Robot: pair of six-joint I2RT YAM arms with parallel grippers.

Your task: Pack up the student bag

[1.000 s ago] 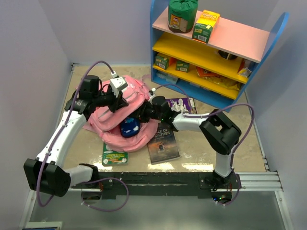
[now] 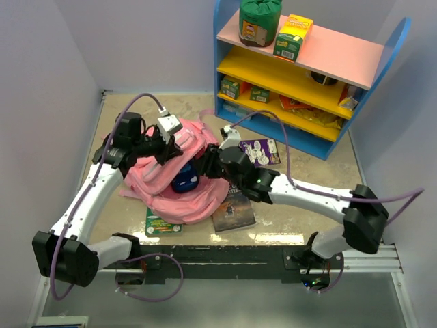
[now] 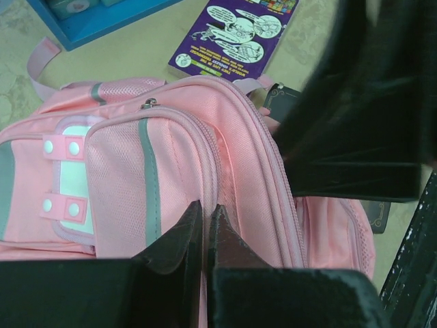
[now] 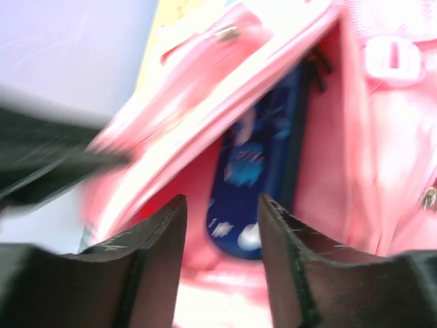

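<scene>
The pink bag (image 2: 181, 201) lies on the table with its mouth gaping toward the right arm. In the left wrist view, my left gripper is shut on the zipper edge of the bag's front (image 3: 119, 184), pulling it up. Inside the bag is a navy case (image 4: 273, 147) with pale pictures, also visible from above. My right gripper stands at the bag's opening, fingers apart and nothing between its fingertips. The case lies beyond these tips; whether they touch it I cannot tell. A purple book (image 2: 261, 152), a dark book (image 2: 234, 212) and a green book (image 2: 162, 225) lie around the bag.
A blue-sided shelf (image 2: 300, 126) stands at the back right with several boxes and packets. On its top sit a green bag (image 2: 259, 20) and a yellow-green box (image 2: 293, 35). Table to the right of the dark book is bare.
My right arm has swung, its elbow now lower and farther right, while its gripper stays by the bag's mouth. My left gripper has hardly moved. More of the dark book is covered by the arm.
</scene>
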